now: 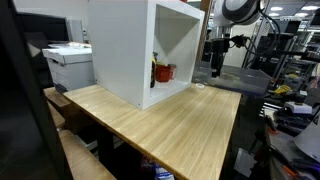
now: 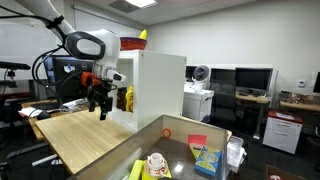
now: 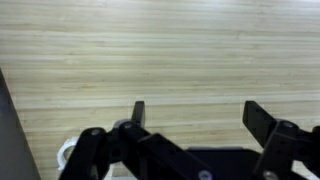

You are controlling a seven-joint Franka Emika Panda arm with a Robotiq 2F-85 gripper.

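Observation:
High over the far end of the wooden table (image 1: 175,125), my gripper (image 1: 216,72) points down. In the wrist view the fingers of the gripper stand wide apart, open, with only bare wood between them. A white ring-shaped thing (image 3: 66,152) lies on the table at the lower left of that view, partly hidden by the gripper; it shows as a small white spot (image 1: 199,85) in exterior view 1. Inside the white shelf unit (image 1: 122,50) stand a red mug (image 1: 164,73) and a dark bottle (image 1: 153,70).
A grey bin (image 2: 125,150) beside the table holds a white cup (image 2: 157,165), yellow things and a blue box (image 2: 207,160). A red bowl with a yellow pointed thing sticking up from it rests on top of the shelf unit. Most of the tabletop is clear.

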